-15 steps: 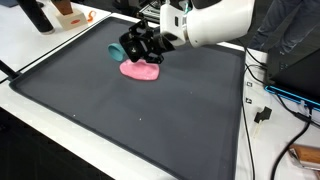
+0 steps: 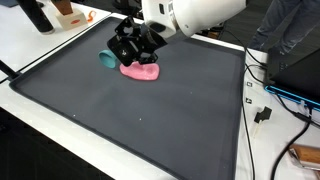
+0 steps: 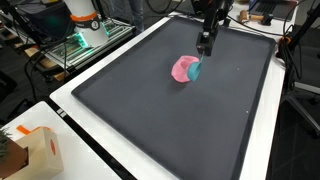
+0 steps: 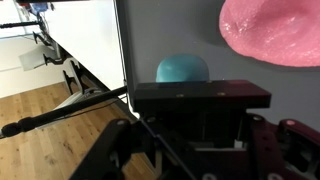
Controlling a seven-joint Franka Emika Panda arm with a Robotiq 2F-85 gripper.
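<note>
A teal object (image 2: 108, 58), its exact shape hard to make out, hangs at the fingertips of my gripper (image 2: 119, 54), which is shut on it. In the second exterior view the teal object (image 3: 195, 70) shows below the gripper (image 3: 203, 50), overlapping the right side of a pink, flat, rounded piece (image 3: 183, 68). The wrist view shows a rounded end of the teal object (image 4: 182, 68) beyond the dark gripper, which hides the rest. The pink piece (image 4: 275, 30) lies on the dark board, beside and apart from the teal one there.
The dark grey board (image 2: 140, 115) lies on a white table and is mostly clear towards the front. A dark cable and stand parts (image 4: 75, 108) lie beyond the board's edge.
My gripper and the teal object have shifted left and slightly nearer in exterior view 1, opening a wider offset from the pink piece. The pink piece stays put.
</note>
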